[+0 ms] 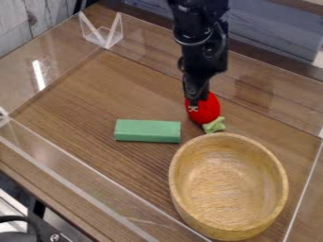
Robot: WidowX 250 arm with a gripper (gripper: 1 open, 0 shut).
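Note:
The black arm reaches down from the top, and its gripper (pixel 195 98) is at the upper part of a red strawberry-like object (pixel 205 112) with a pale green top. The fingers look close together; whether anything is between them is hard to see. A green block (pixel 147 130) lies to the lower left, and a tan round bowl (pixel 228 186) sits below the red object.
The wooden table (pixel 76 142) is largely clear on the left and right. A clear plastic piece stands at the top left near the far edge. A dark object lies at the bottom left corner.

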